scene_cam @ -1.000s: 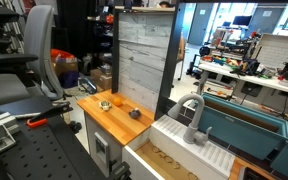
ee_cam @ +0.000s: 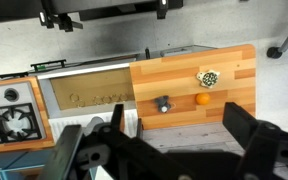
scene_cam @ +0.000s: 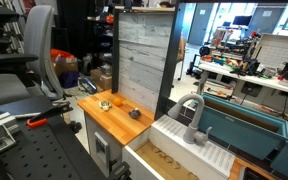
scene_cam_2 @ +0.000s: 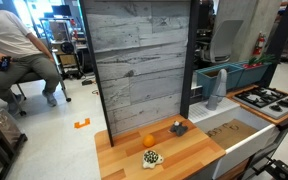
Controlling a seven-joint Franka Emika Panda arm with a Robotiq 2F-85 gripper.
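On the wooden counter [scene_cam_2: 199,148] rest an orange ball-like object [scene_cam_2: 148,141], a pale patterned item [scene_cam_2: 152,159] and a small dark grey object [scene_cam_2: 178,128]. From above, in the wrist view, the same orange object [ee_cam: 202,98], patterned item [ee_cam: 208,78] and dark object [ee_cam: 163,103] lie apart from one another. My gripper is high over the counter, open, its two dark fingers wide apart at the bottom of the wrist view. Nothing shows between them. In both exterior views the gripper cannot be made out.
An open drawer or basin [scene_cam: 168,163] adjoins the counter, with a grey faucet [scene_cam: 195,115] behind it. A stove top [ee_cam: 15,117] lies beyond. The wood-panel wall [scene_cam_2: 149,70] bounds the counter's back. Bare wood surrounds the small objects.
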